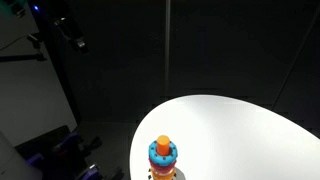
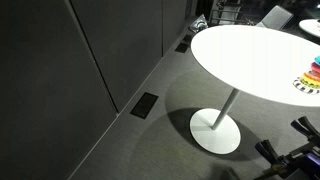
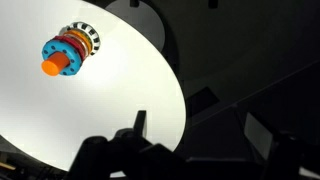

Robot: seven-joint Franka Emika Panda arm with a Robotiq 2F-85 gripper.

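A stacking toy [image 1: 162,155] stands upright on the white round table, with an orange top piece, a blue ring below it and other coloured rings lower down. In the wrist view the same toy [image 3: 68,50] is at the upper left, and its black-and-white patterned base shows. At the right border of exterior view 2 the toy [image 2: 311,76] is partly cut off. My gripper is open, its fingers wide apart at the bottom of the wrist view. Nothing is between them, and the toy lies well clear of them.
Apart from the toy, the visible part of the white tabletop [image 2: 250,62] is bare. Its curved edge drops off to a dark floor. A pedestal base [image 2: 215,130] stands beneath it, and a dark panel wall [image 2: 120,50] rises at the left.
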